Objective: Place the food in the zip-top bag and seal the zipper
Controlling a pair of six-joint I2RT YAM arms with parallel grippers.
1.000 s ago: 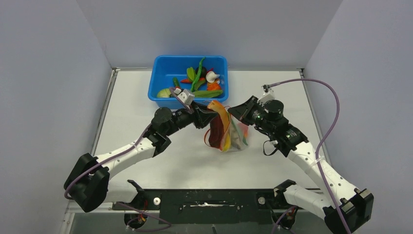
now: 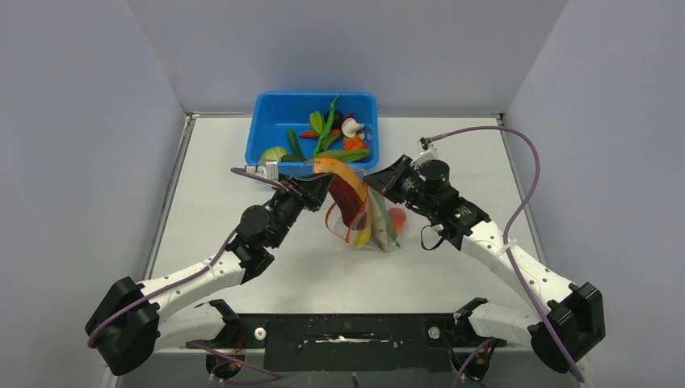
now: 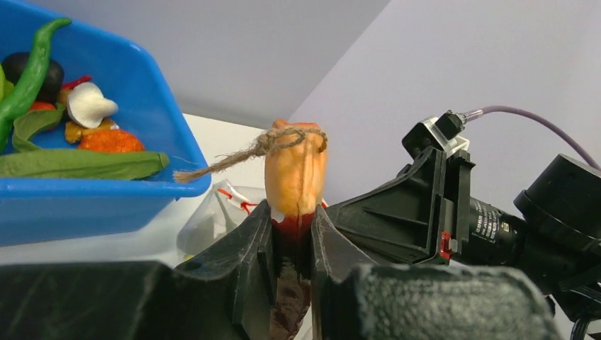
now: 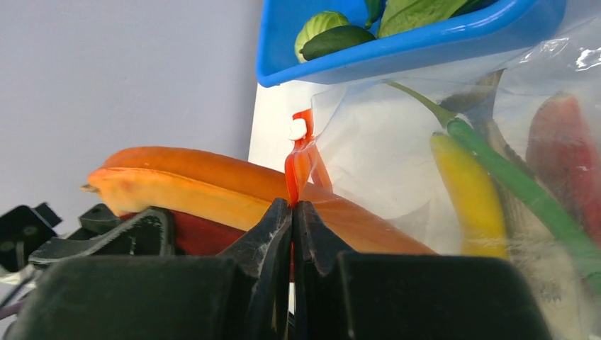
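A long orange and dark-red food piece [image 3: 296, 173], tied with twine at its end, stands tilted between the fingers of my left gripper, which touch it on both sides. Its orange end sticks out above the fingers. In the right wrist view the clear zip top bag [image 4: 386, 152] holds a yellow pepper [image 4: 468, 191], a green chili [image 4: 517, 177] and a red item. My right gripper is shut on the bag's orange-edged rim. The long piece passes behind the bag's film at that rim; I cannot tell how much of it is inside.
A blue bin [image 2: 253, 133] with several vegetables stands just behind the bag. White table is free on both sides and in front. My two grippers are close together over the bag.
The left gripper and the long food piece have moved left and slightly toward the bin. The right gripper has shifted left too, with the bag's rim following it.
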